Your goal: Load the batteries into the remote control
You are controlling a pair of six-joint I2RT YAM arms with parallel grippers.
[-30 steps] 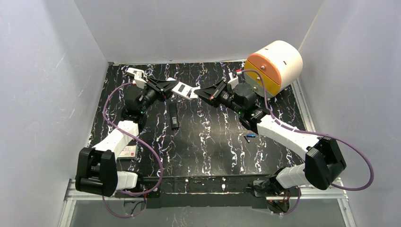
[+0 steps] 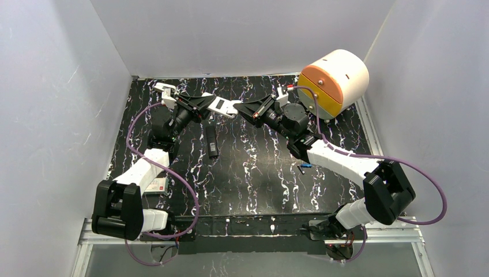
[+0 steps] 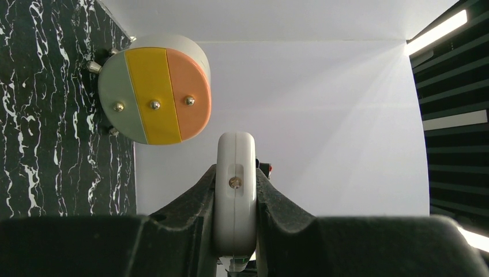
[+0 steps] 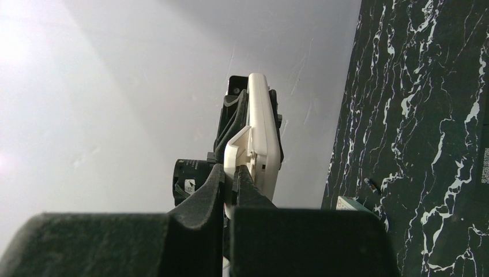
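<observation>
The white remote (image 2: 221, 107) is held in the air between my grippers. My left gripper (image 2: 206, 101) is shut on one end; in the left wrist view the remote's rounded white end (image 3: 234, 196) stands between its fingers. My right gripper (image 2: 239, 108) is shut at the other end, on a white flap, apparently the battery cover (image 4: 236, 153), which stands angled from the remote body in the right wrist view. Two small batteries (image 2: 303, 168), one blue and one dark, lie on the table at the right.
A black bar-shaped object (image 2: 211, 142) lies below the remote. A rounded cabinet (image 2: 334, 83) with coloured panels stands at the back right. A pale box (image 2: 155, 187) lies at the left front. The middle front of the marble table (image 2: 254, 184) is clear.
Compared with a second ago, my right gripper has moved slightly left and up in the top view, closer against the remote's end. The left arm is unchanged.
</observation>
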